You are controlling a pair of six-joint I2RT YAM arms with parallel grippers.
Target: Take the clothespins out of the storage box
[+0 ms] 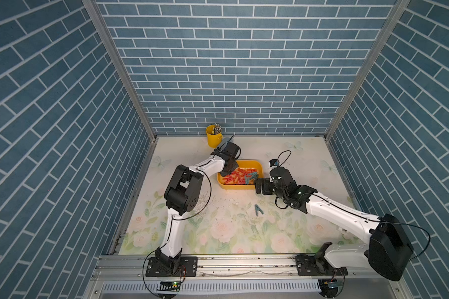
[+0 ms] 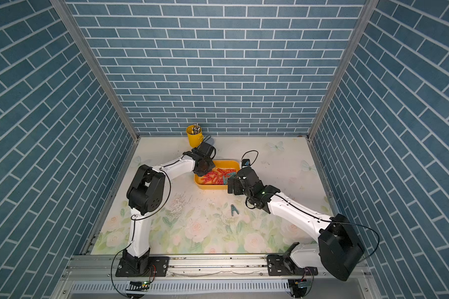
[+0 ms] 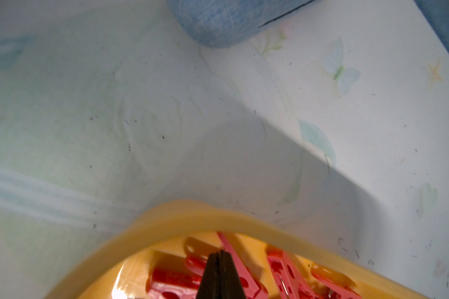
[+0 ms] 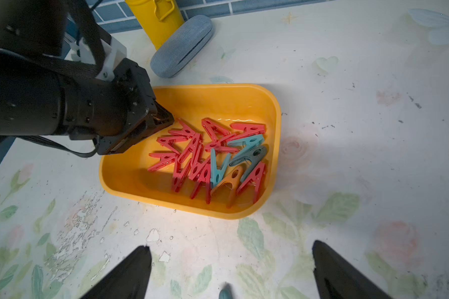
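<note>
The orange storage box [image 4: 134, 191] holds many clothespins, mostly red [image 4: 257, 174], with a few teal ones [image 4: 219, 174] and an orange one [image 4: 232, 182]. My left gripper hangs over the box's far-left part, shut, with nothing visible between its fingers; red clothespins lie beneath it in the left wrist view. My right gripper stands open at the box's front right, nothing between its fingers. A loose blue-grey clothespin [image 1: 258, 209] lies on the table in front of the box.
A yellow cup [image 1: 212, 137] holding utensils stands at the back, with a blue-grey pouch [image 4: 182, 47] before it, behind the box. The table's front and right areas are mostly clear, apart from the loose clothespin and my right arm.
</note>
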